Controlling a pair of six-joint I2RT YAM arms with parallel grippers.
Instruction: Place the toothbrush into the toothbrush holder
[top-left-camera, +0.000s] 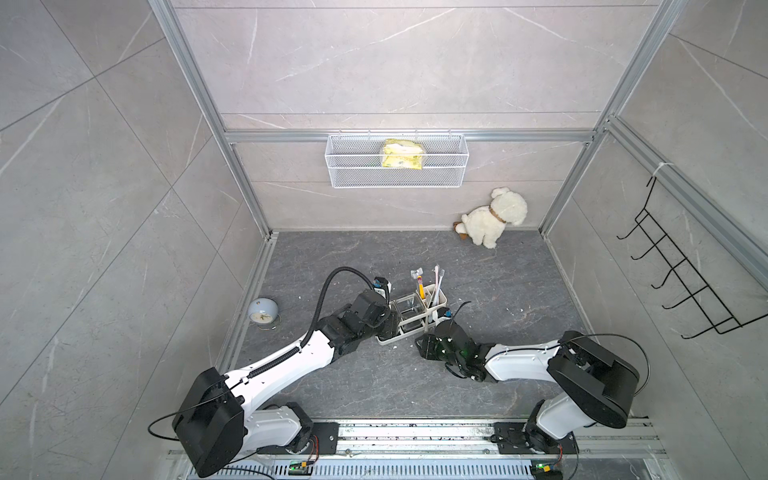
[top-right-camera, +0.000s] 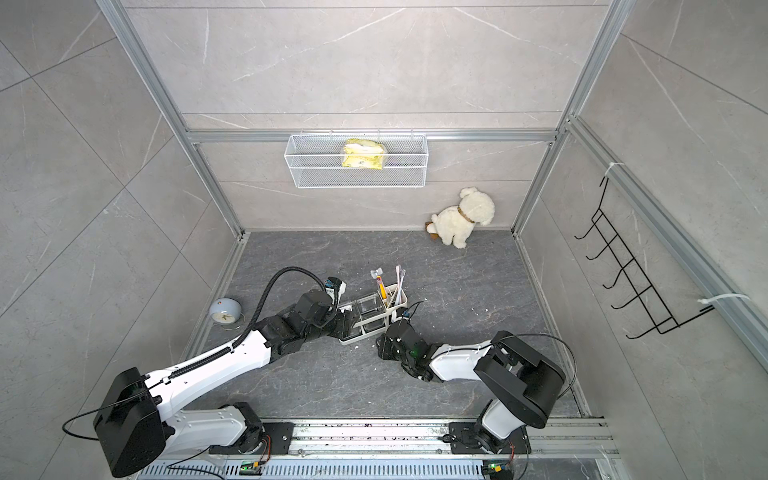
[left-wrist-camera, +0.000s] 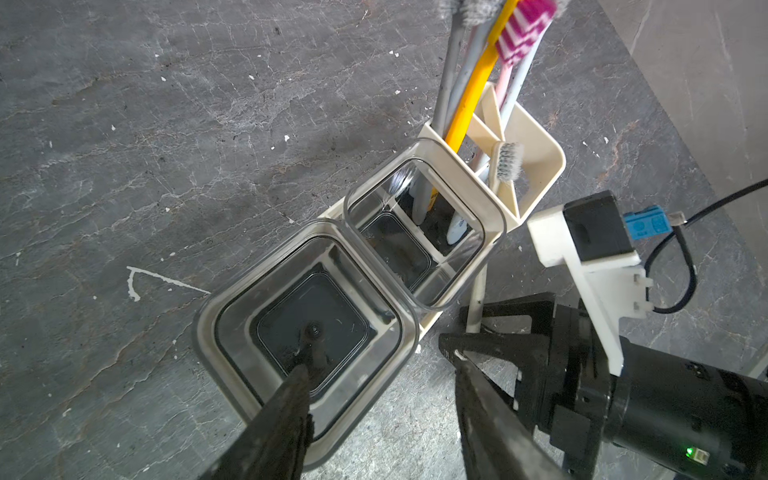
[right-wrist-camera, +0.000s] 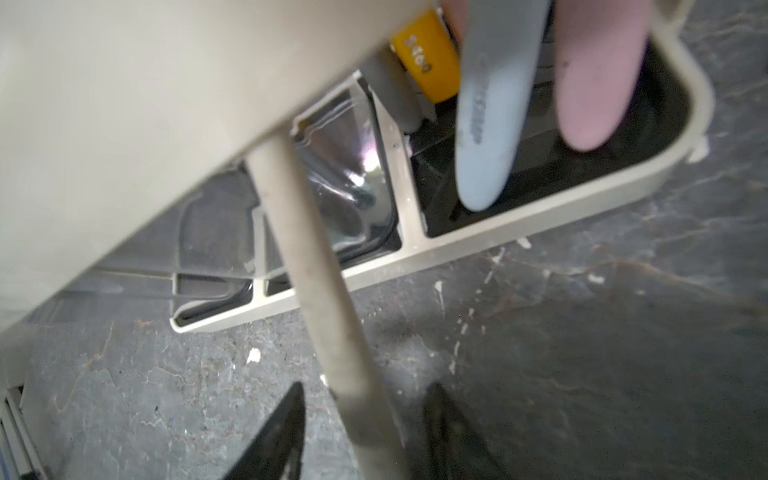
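The pale toothbrush (left-wrist-camera: 477, 292) leans at the front of the cream toothbrush holder (left-wrist-camera: 552, 164); its bristle head (left-wrist-camera: 510, 162) is over the end section. In the right wrist view its handle (right-wrist-camera: 332, 328) runs down between the fingers of my right gripper, with gaps on both sides. That gripper stands open in front of the holder. My left gripper is open too, above the holder's left end, near a clear cup (left-wrist-camera: 209, 340) and not visibly holding anything. A pale blurred surface covers the upper left of the right wrist view.
Several other toothbrushes, including a yellow one (left-wrist-camera: 472, 92), stand in the holder's back section. A second clear cup (left-wrist-camera: 488, 240) sits beside the first. Clock (top-left-camera: 262, 310) and plush dog (top-left-camera: 488, 220) are well away. The floor in front is clear.
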